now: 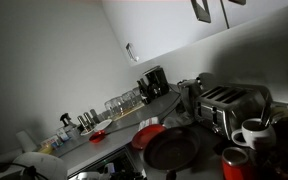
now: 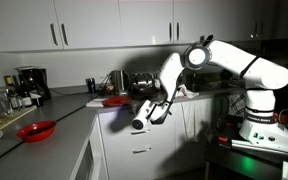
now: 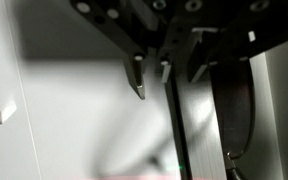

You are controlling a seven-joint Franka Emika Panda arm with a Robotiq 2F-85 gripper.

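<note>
My gripper shows from above in the wrist view, its dark fingers (image 3: 138, 76) apart with nothing seen held between them. Beneath it runs the dark gap between a pale white front (image 3: 69, 125) and the counter edge (image 3: 203, 130). In exterior view 2 the gripper (image 2: 139, 124) is low, in front of the white drawers (image 2: 121, 148) under the counter. Whether it touches a drawer or handle cannot be told. A dark frying pan (image 1: 171, 149) lies on the counter, close beside the gripper in the wrist view.
Behind the pan are a red plate (image 1: 147, 136) and a steel toaster (image 1: 233, 107). A white mug (image 1: 254, 134) and a red can (image 1: 236, 164) stand to the right. A red bowl (image 2: 36, 131) is on the left counter. The floor before the drawers looks clear.
</note>
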